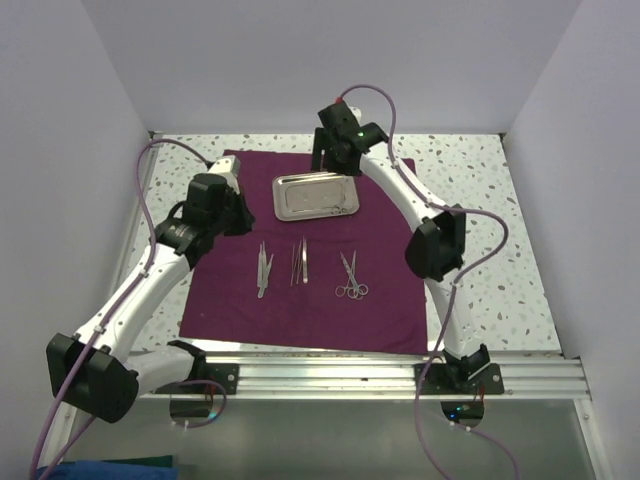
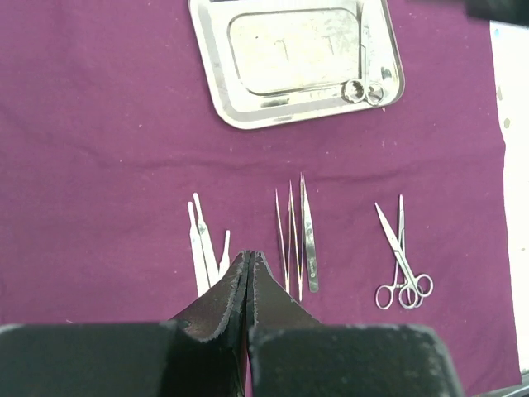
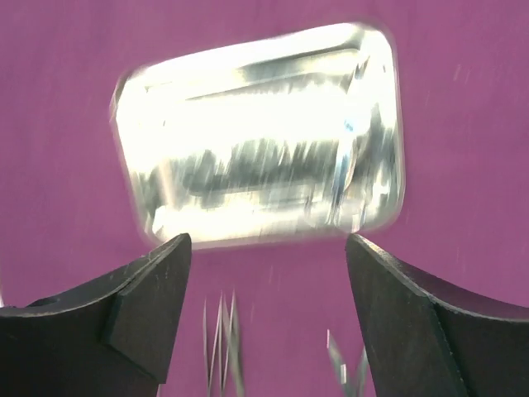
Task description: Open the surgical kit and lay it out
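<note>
The steel tray lies at the back middle of the purple cloth, with scissor-like instruments at its right. Scalpel handles, slender tweezers and two scissors lie in groups in front of it. My left gripper is shut over the cloth left of the tray; nothing shows between its fingers in the left wrist view. My right gripper stands open over the tray's back right, nothing between its fingers in the blurred right wrist view.
A speckled white board surrounds the cloth, with grey walls on both sides and behind. The cloth's front strip is clear.
</note>
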